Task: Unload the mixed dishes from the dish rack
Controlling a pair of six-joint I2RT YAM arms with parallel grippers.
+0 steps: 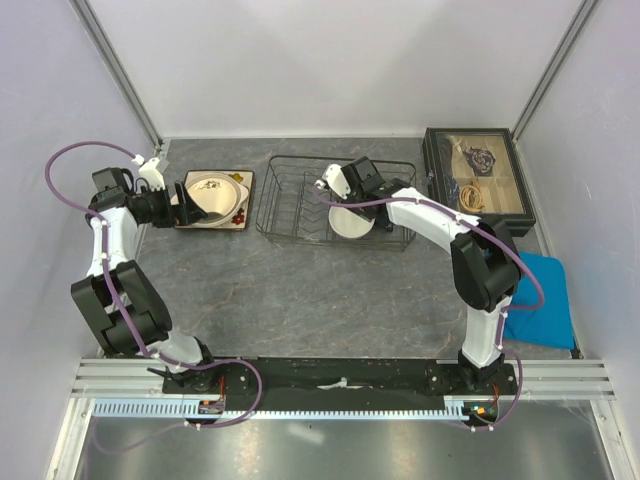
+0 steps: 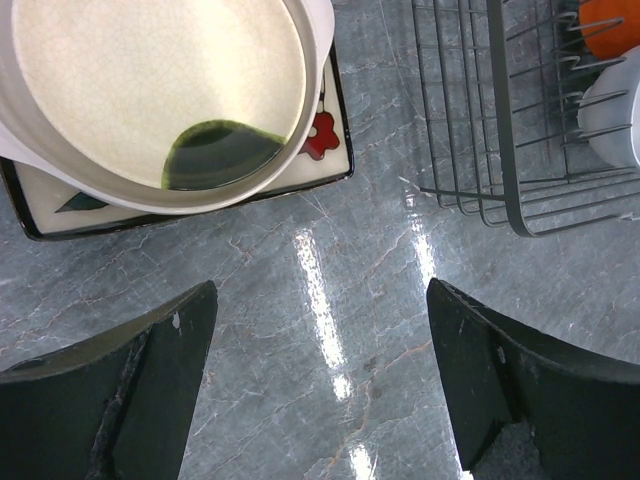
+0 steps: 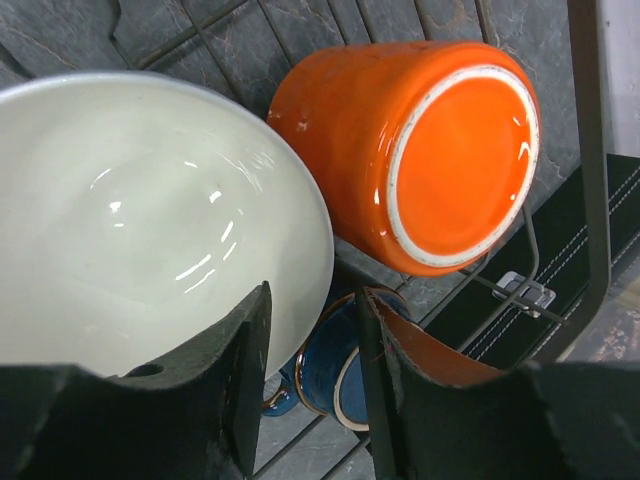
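The wire dish rack (image 1: 290,241) holds a white bowl (image 3: 150,220), an orange mug (image 3: 465,165) lying on its side and a dark blue mug (image 3: 350,375). My right gripper is over the rack, part open, with its fingers astride the view of the bowl's rim near the blue mug; whether they touch the rim I cannot tell. In the top view the right arm covers most of the mugs. My left gripper stands open and empty beside a cream dish (image 2: 150,80) with handles, which rests on a flower-patterned tray (image 2: 325,165).
A black box (image 1: 478,180) with a clear lid stands right of the rack, a blue cloth (image 1: 540,305) in front of it. Free counter (image 1: 265,300) lies before the rack and between rack and tray.
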